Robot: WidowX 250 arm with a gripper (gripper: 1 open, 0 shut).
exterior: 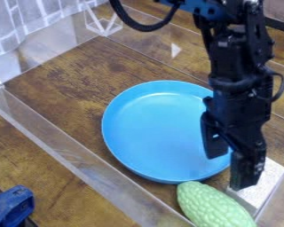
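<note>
My black gripper (236,152) hangs low at the right edge of a blue plate (156,129), its fingers apart and pointing down, with nothing seen held between them. Just below it lie a green lumpy oblong object (213,209), like a toy vegetable, and a white block (259,193), which the gripper partly hides.
The wooden surface (67,75) is clear to the left and back. A clear plastic edge runs diagonally along the lower left. A dark blue object (7,209) lies in the bottom-left corner.
</note>
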